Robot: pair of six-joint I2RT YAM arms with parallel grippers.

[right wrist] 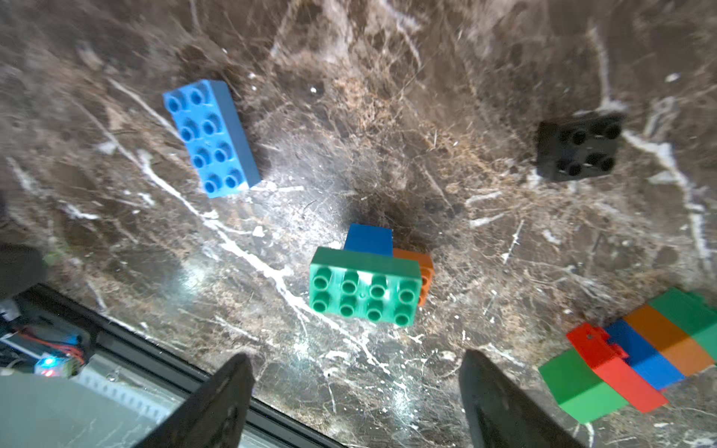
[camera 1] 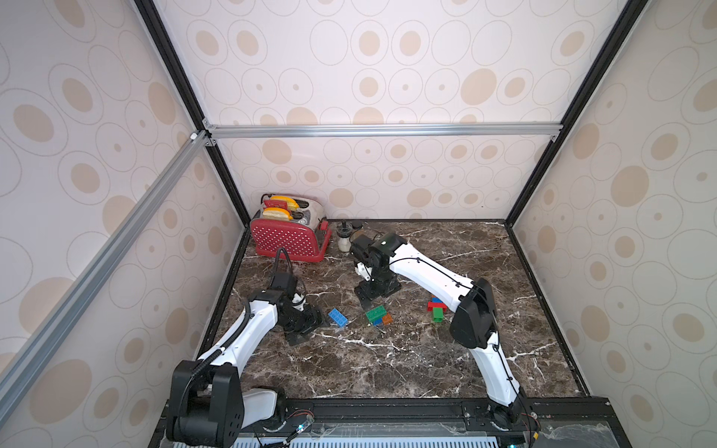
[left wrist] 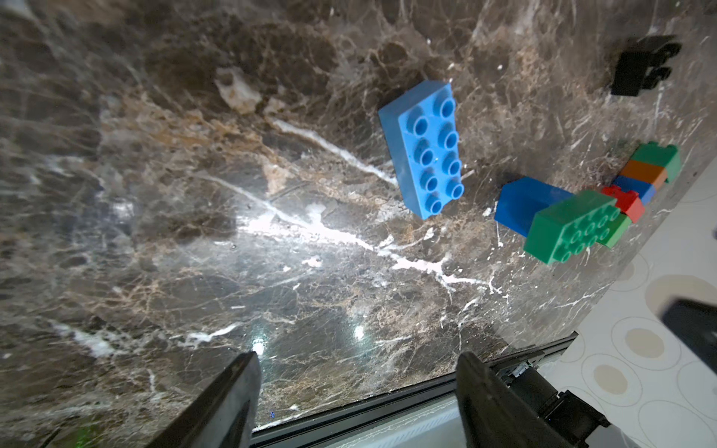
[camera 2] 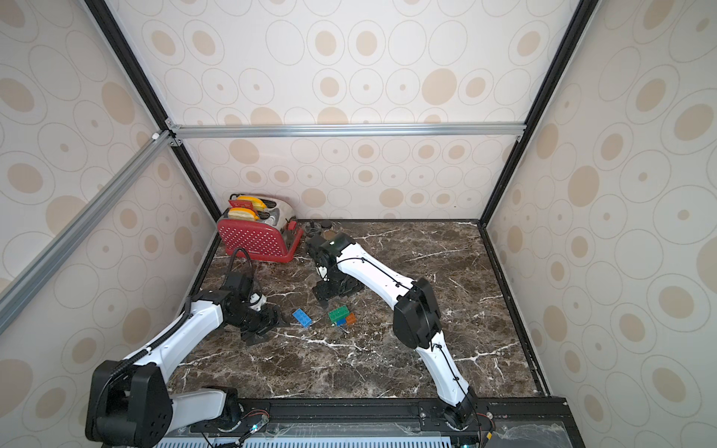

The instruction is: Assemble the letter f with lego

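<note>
A light blue brick (camera 1: 337,318) (right wrist: 209,138) lies alone, right of my left gripper (camera 1: 302,325). A green brick (right wrist: 364,287) sits on a blue brick (right wrist: 368,239) and an orange brick (right wrist: 420,268), below my right gripper (camera 1: 377,289). Both grippers are open, empty and above the table. A black brick (right wrist: 579,147) lies apart, hidden in the top views. A row of green, orange, blue and red bricks (right wrist: 653,336) lies to the right, partly behind the right arm in the top views.
A red perforated basket (camera 1: 287,241) with items and jars (camera 1: 344,237) stand at the back left. The back right of the marble table (camera 1: 522,328) is clear.
</note>
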